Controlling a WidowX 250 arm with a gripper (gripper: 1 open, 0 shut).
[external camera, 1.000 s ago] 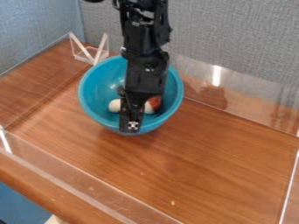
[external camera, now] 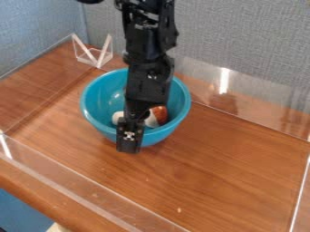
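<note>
A teal bowl (external camera: 100, 101) sits on the wooden table, holding a white round item (external camera: 118, 118) and an orange-red item (external camera: 159, 115), both partly hidden. My black gripper (external camera: 130, 133) reaches down over the bowl from the top, its lower end at the bowl's front rim. It is open; the space between its fingers is hard to make out at this angle.
A clear plastic bracket (external camera: 92, 54) is at the back left. The wooden table (external camera: 218, 181) is clear to the right and in front. Grey padded walls border the back and left, with a clear strip along the table's back edge.
Over the last second my gripper has shifted a little left and down in view, across the bowl's front rim. The bowl has shifted slightly.
</note>
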